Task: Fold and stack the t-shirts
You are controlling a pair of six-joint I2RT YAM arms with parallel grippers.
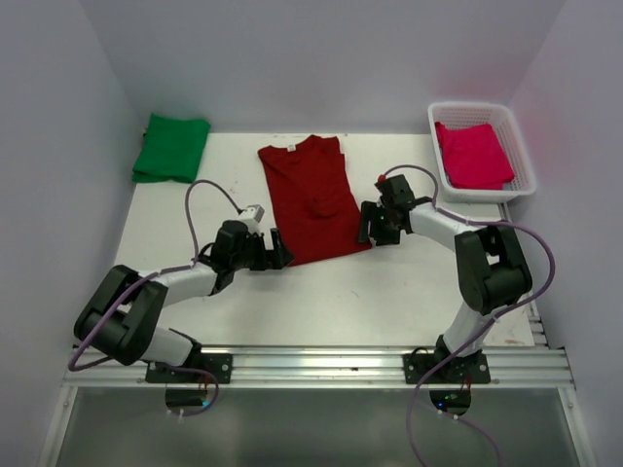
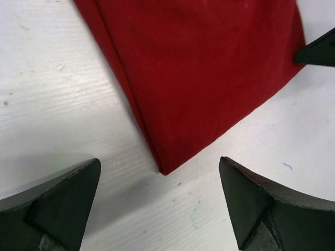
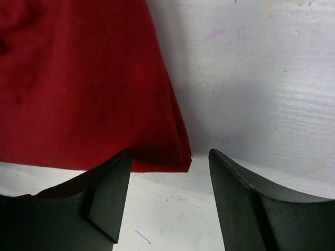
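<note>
A dark red T-shirt (image 1: 311, 204) lies spread on the white table, collar at the back, its long sides folded narrow. My left gripper (image 1: 271, 249) is open over its front left corner; in the left wrist view that corner (image 2: 172, 146) lies between the open fingers, near their tips. My right gripper (image 1: 375, 222) is open at the front right corner; in the right wrist view that corner (image 3: 167, 157) sits between the fingertips, not clamped.
A folded green shirt (image 1: 170, 148) lies at the back left. A white basket (image 1: 521, 175) at the back right holds a pink-red cloth (image 1: 472, 156). The front of the table (image 1: 321, 306) is clear.
</note>
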